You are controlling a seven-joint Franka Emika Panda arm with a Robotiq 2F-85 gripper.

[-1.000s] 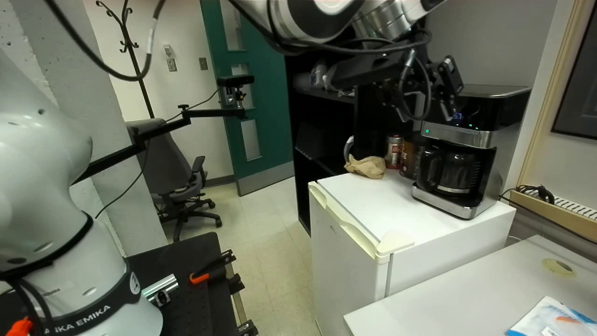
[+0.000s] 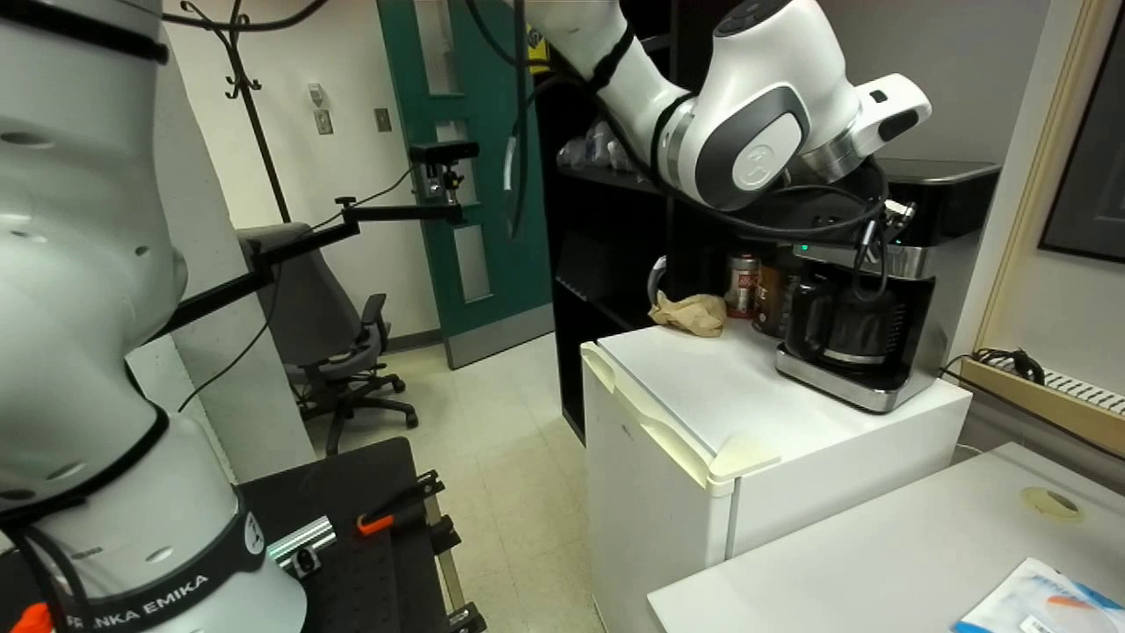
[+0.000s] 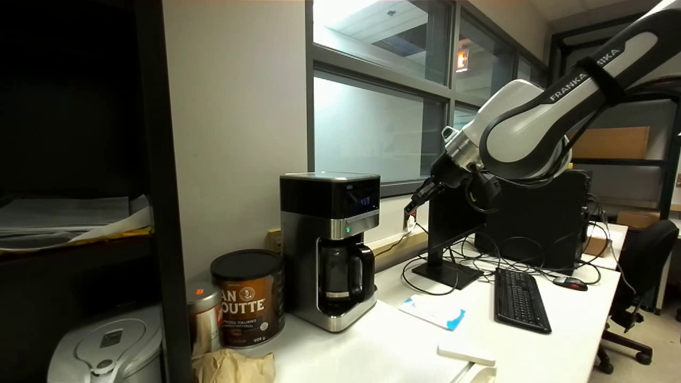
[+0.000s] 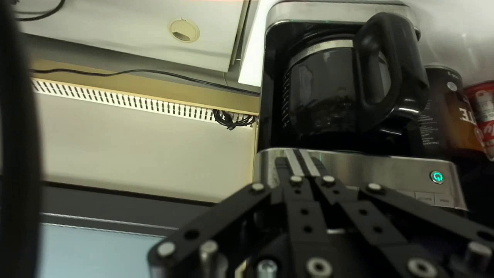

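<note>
A black and steel coffee maker point(image 2: 954, 248) stands on the white fridge top, its power light point(image 4: 436, 176) glowing green. Its glass carafe point(image 4: 324, 88) sits inside, with the black handle point(image 4: 407, 69) facing out. My gripper is shut, its fingertips together with nothing visible between them. In the wrist view they overlap the coffee maker's steel front band point(image 4: 384, 169). From exterior view 2, the gripper point(image 3: 409, 209) points down and left, with a gap between it and the machine's right side. Exterior view 1 shows the hand mostly hidden behind arm and cables.
A brown coffee can point(image 3: 247, 303), a smaller tin point(image 3: 204, 319) and a crumpled paper bag point(image 2: 691, 313) sit beside the machine. Right of it are a monitor point(image 3: 450, 220) and keyboard point(image 3: 520, 299). The fridge top point(image 2: 701, 369) is clear in front.
The arm has swung right in exterior view 1, and the hand has turned. The fingers stood apart before the coffee maker's front; now they are shut. The coffee maker has not moved.
</note>
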